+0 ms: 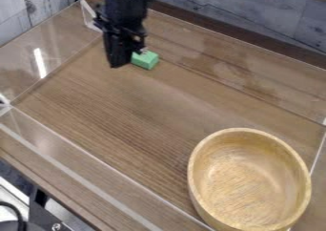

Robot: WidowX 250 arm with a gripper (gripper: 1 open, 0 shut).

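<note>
The dark gripper (124, 55) hangs over the upper left of the wooden table, with its fingers pointing down. A green block (147, 59) lies on the table just behind and right of the fingertips, partly hidden by the gripper. Whether the fingers are open or shut is unclear.
A large wooden bowl (249, 182) sits at the front right. The middle and back right of the wooden table (152, 120) are clear. The table's left edge and the wall behind border the space.
</note>
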